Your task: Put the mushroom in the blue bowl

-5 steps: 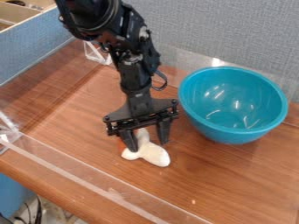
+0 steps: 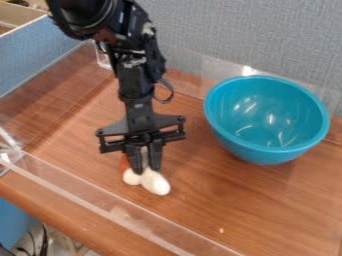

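Note:
The white mushroom (image 2: pixel 155 183) is near the front edge of the wooden table, its rounded end pointing to the lower right. My black gripper (image 2: pixel 144 168) points down at it from above and is shut on it, the fingertips covering part of its upper side. Whether the mushroom touches the wood or is slightly off it, I cannot tell. To the right and further back, the blue bowl (image 2: pixel 267 115) stands upright, and its visible inside is empty. A patch of orange-red shows beside the fingers, too small to make out.
A clear plastic edge (image 2: pixel 100 205) runs along the table's front, and a grey wall (image 2: pixel 254 35) closes off the back. The wooden tabletop (image 2: pixel 247 215) is bare at the front right. A pale box (image 2: pixel 34 50) stands at the back left.
The fingers have closed around the mushroom, having stood apart a second ago. Gripper and mushroom have since shifted left together, and the mushroom has turned somewhat.

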